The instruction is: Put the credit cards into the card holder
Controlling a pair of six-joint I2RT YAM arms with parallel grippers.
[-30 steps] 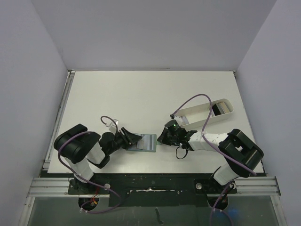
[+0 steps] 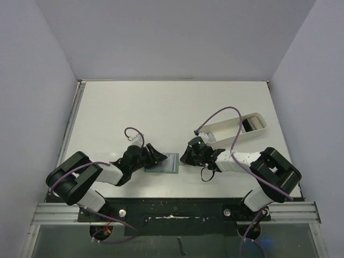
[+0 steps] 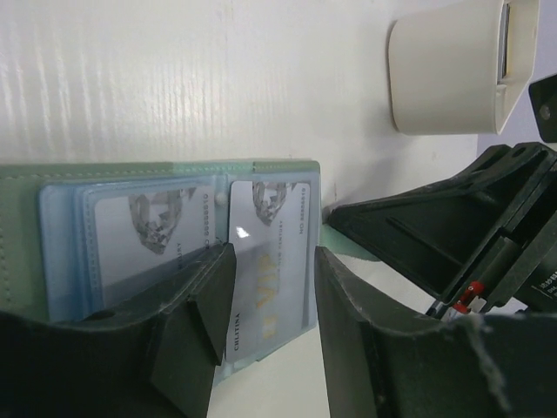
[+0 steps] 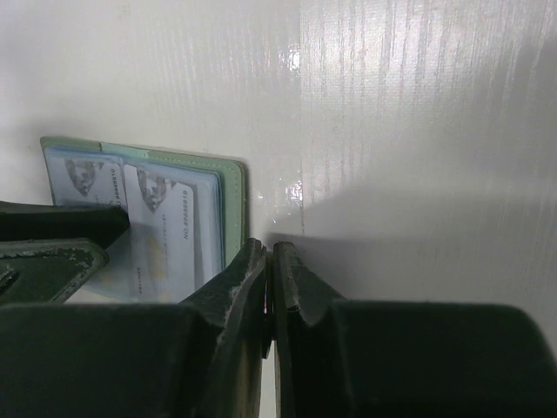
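Observation:
The green card holder (image 4: 233,200) lies open on the table, clear blue-tinted sleeves spread across it. One white VIP card (image 3: 248,300) lies flat in its right-hand part; a second card (image 3: 130,252) sits in the sleeves to its left. Over them stands my left gripper, its fingers apart and nothing clamped between them; one finger (image 4: 100,222) shows over the cards from the other side. At the holder's right edge my right gripper is shut on its green tab (image 3: 350,242), mostly hidden by the fingers.
A long white bin (image 2: 228,129) with several dark and tan items in one end stands behind and right of my right arm. The table (image 2: 134,105) behind the holder is bare. Purple cables loop above both arms.
The VIP card stood tilted by my left gripper a second ago; it now lies flat and farther right. My left gripper has shifted slightly right and stands apart from it. My right arm has not moved.

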